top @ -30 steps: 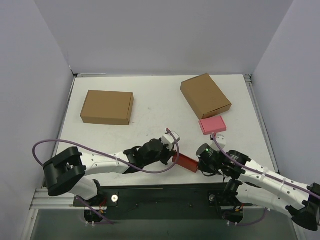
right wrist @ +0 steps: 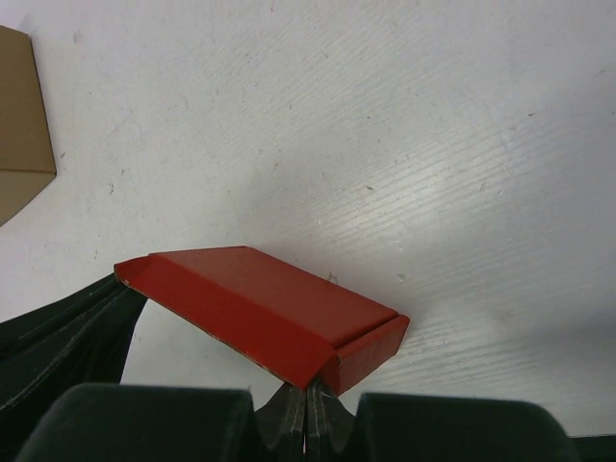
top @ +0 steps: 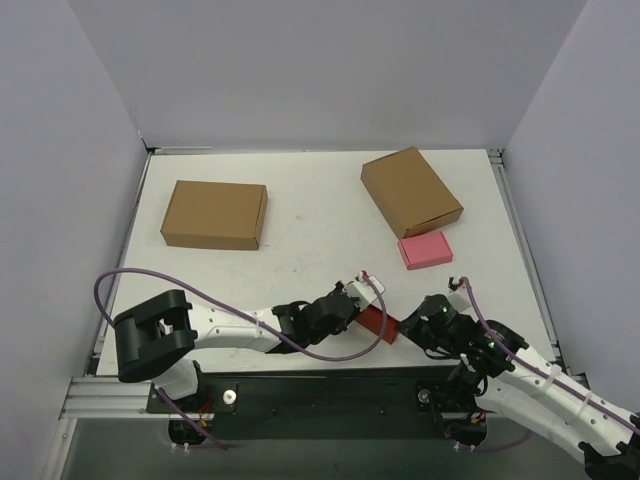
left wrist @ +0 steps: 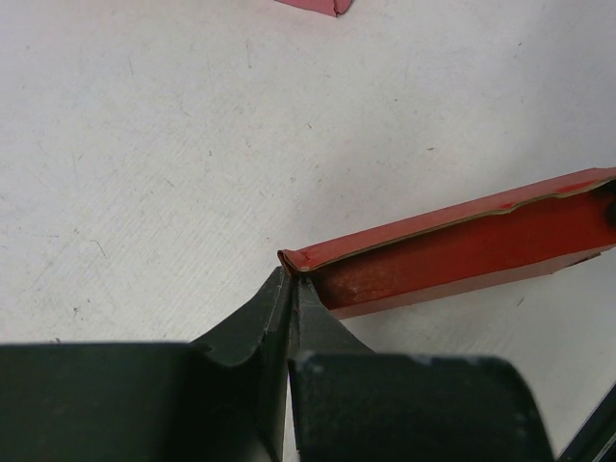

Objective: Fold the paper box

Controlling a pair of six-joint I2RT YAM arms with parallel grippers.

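A red paper box (top: 376,322) is near the front edge of the table between my grippers. In the left wrist view it is an open tray (left wrist: 462,252), and my left gripper is shut on the upper corner of its near end. In the right wrist view the box (right wrist: 260,303) shows its long side and short end. My right gripper is shut at the box's near corner, with its tips hidden under that corner and nothing clearly between them.
A pink box (top: 425,250) lies behind on the right, beside a brown box (top: 411,190). Another brown box (top: 213,213) is at the back left. The middle of the table is clear.
Both arms have moved to the right in the top view, and the red box has shifted slightly right with them.
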